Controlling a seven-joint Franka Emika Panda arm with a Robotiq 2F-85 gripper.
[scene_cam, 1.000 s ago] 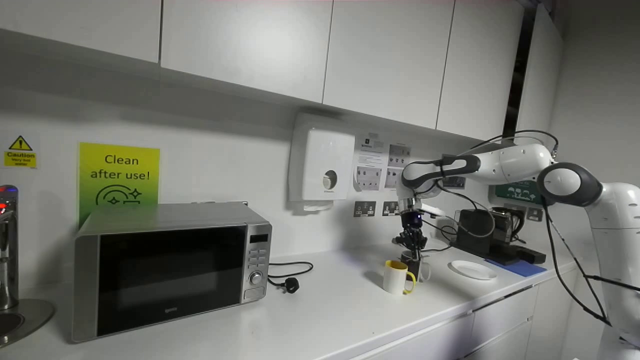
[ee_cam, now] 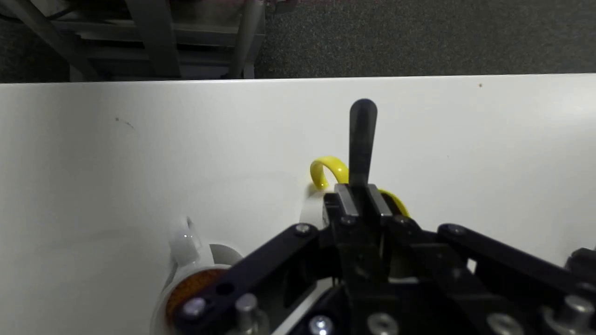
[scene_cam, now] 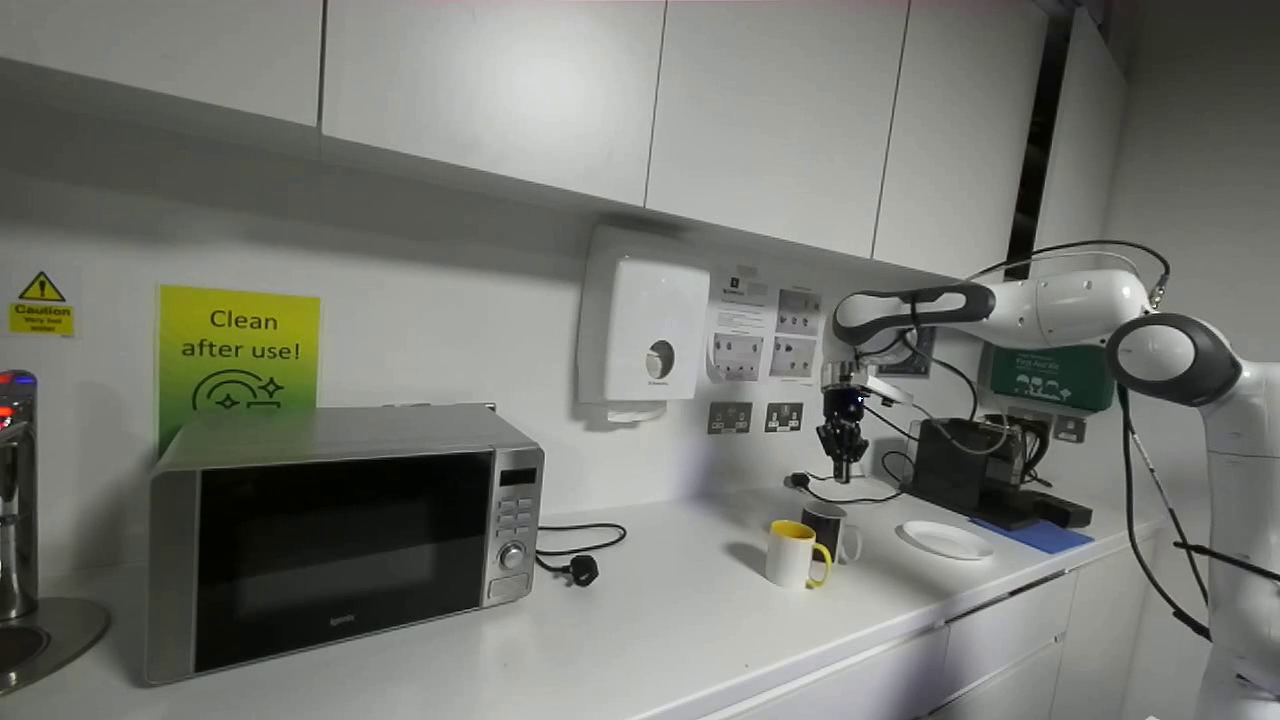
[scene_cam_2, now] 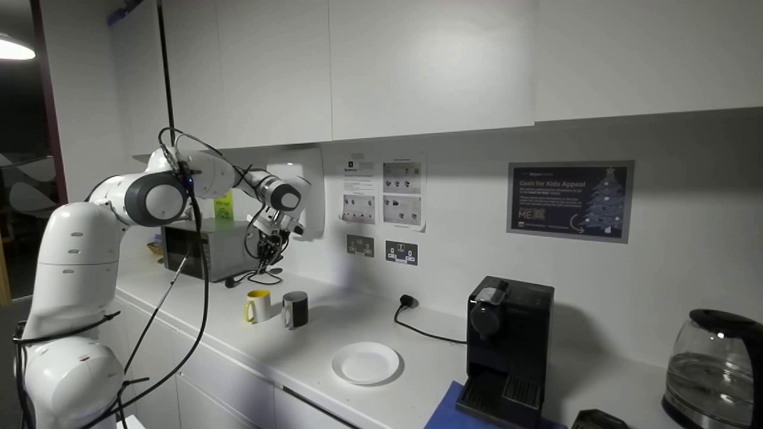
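My gripper is shut on a slim dark handle, round-ended like a spoon's or stirrer's. The handle's near part is hidden by the fingers. In exterior view 1 the gripper hangs pointing down above the mugs, clear of them. A white mug with yellow inside and handle stands upright on the counter. Close to it is a dark grey mug with a pale handle. From the wrist, the yellow handle shows below my fingers, and brown contents fill the other mug at lower left.
A white plate lies on the counter, with a black coffee machine on a blue mat beyond it. A microwave stands at the other side. Counter with a black plug and cable on it lies between microwave and mugs.
In exterior view 1 my gripper has risen and shifted right, from close over the grey mug to well above it. Both mugs stay where they were.
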